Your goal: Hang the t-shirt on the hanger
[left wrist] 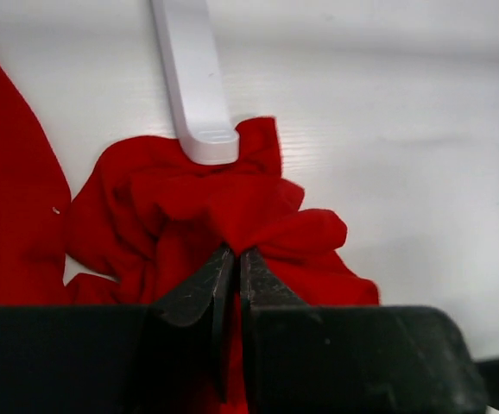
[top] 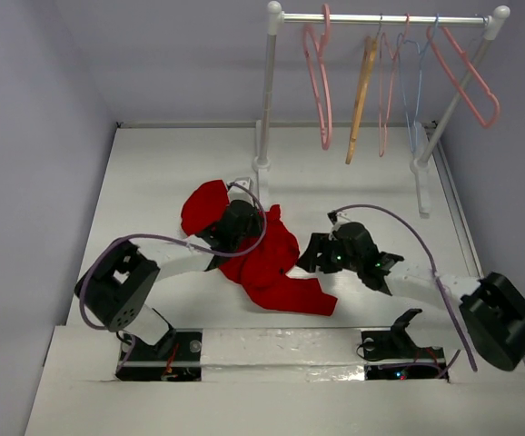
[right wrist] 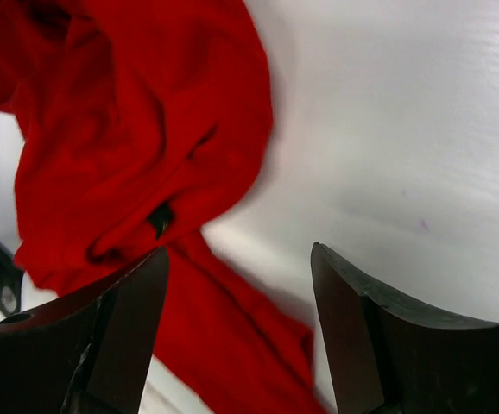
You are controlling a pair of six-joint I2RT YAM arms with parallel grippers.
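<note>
The red t shirt (top: pixel 281 282) lies crumpled on the white floor, spread left and forward of the rack's left foot. My left gripper is shut on a bunched fold of the red cloth, as the left wrist view shows. My right gripper (top: pixel 312 254) stands open just right of the shirt, which fills the left side of the right wrist view. Hangers hang from the rack's bar above, among them a wooden hanger (top: pixel 362 91) and a pink hanger (top: pixel 315 73).
The rack (top: pixel 390 19) stands at the back, its feet on the floor (top: pixel 153 154); the left foot (left wrist: pixel 193 78) touches the shirt. Bare floor lies between the rack's feet and right of the shirt. Walls close in the sides and back.
</note>
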